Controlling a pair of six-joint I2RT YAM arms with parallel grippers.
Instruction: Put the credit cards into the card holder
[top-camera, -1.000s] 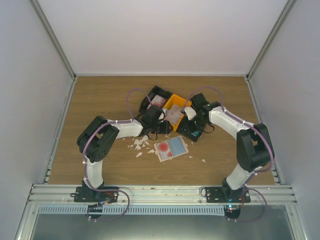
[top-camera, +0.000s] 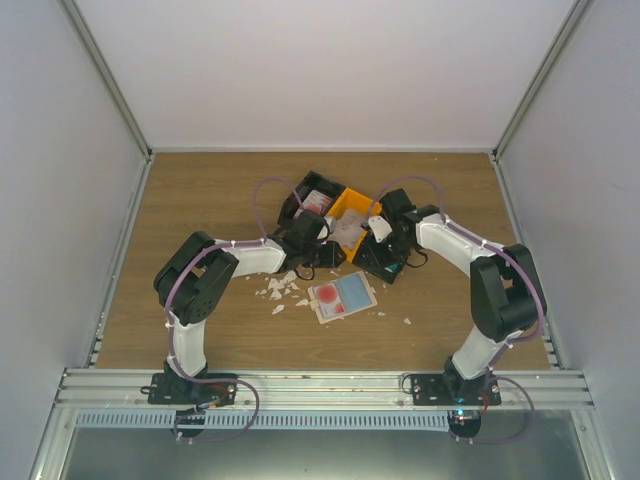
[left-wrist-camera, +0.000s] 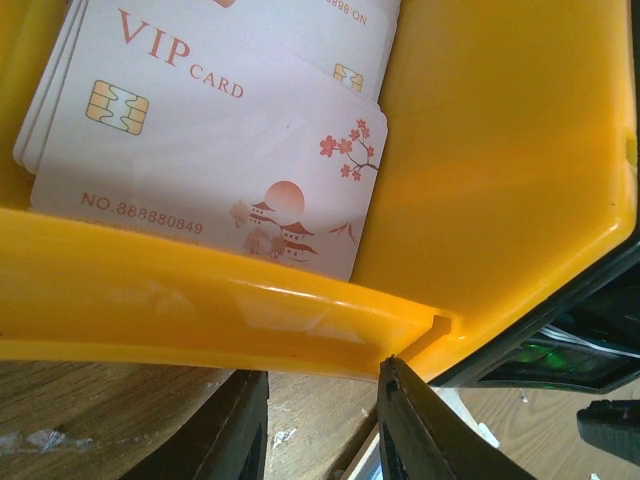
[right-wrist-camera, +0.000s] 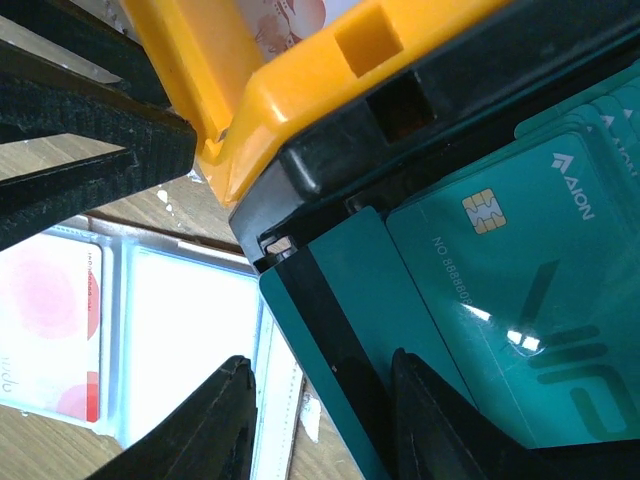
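Note:
The card holder (top-camera: 342, 296) lies on the table in front of the bins. In the right wrist view, its left pocket holds a white and pink card (right-wrist-camera: 50, 320); the pocket beside it looks empty. A green card (right-wrist-camera: 365, 290) with a black stripe slants across the near edge of the black bin (right-wrist-camera: 330, 160), beside more green cards (right-wrist-camera: 520, 280). My right gripper is open, one finger overlapping the striped card. At the yellow bin's (left-wrist-camera: 200, 290) near wall, my left gripper has its fingers apart; whether they clasp anything is unclear.
White VIP cards (left-wrist-camera: 210, 140) lie inside the yellow bin. Another black bin (top-camera: 318, 185) with cards stands at its left. White scraps (top-camera: 283, 284) litter the table left of the holder. Both sides of the table are otherwise free.
My right arm has shifted slightly down at the green card bin over the last second. The left arm, the bins and the holder look unchanged.

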